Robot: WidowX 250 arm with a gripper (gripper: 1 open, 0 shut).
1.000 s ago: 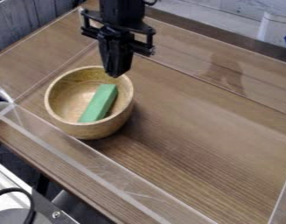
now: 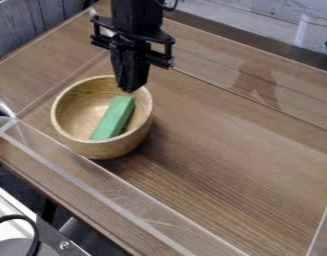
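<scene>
A wooden bowl [image 2: 79, 133] sits on the left part of the wooden table, with a green rectangular block [image 2: 112, 117] lying inside it. The black gripper [image 2: 126, 82] hangs just over the back of the bowl, above the block's far end and apart from it as far as this view shows. It is shut, and nothing shows between its fingers.
The table [image 2: 233, 160] is bare to the right of the bowl and behind it at the upper left. Clear plastic edging runs along the near left side, with a cable at the lower left corner. A blue object is partly visible at the upper right edge.
The gripper has shifted very slightly. The bowl and the green block look unmoved.
</scene>
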